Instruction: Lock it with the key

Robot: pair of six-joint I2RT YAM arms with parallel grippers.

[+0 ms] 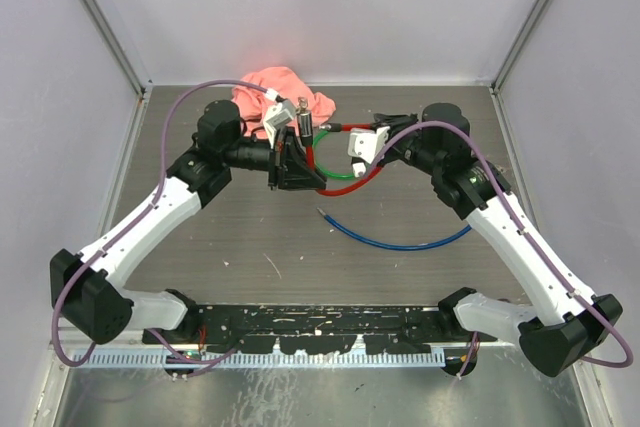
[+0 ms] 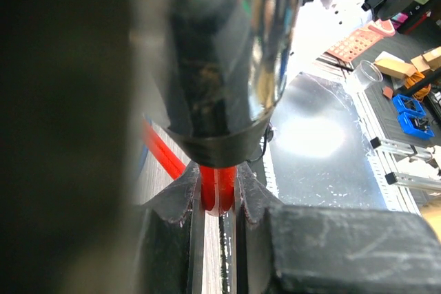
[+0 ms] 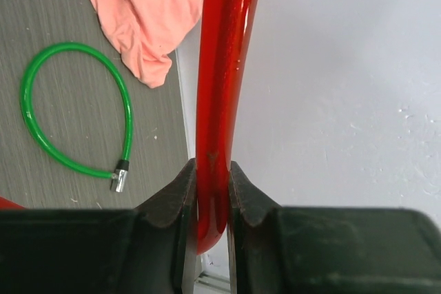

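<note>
A red cable lock is stretched between my two grippers, its middle sagging in a loop. My left gripper is shut on the red cable just below the dark, shiny lock cylinder. From above, that cylinder stands roughly upright. My right gripper is shut on the cable near its other end. The metal-tipped plug points left and lies very close to the cylinder's side; whether they touch I cannot tell. I cannot make out a key in the current views.
A green cable lies looped on the table beneath the red one. Behind it is a crumpled pink cloth. A blue cable curves across the right half. The table's left front is mostly clear.
</note>
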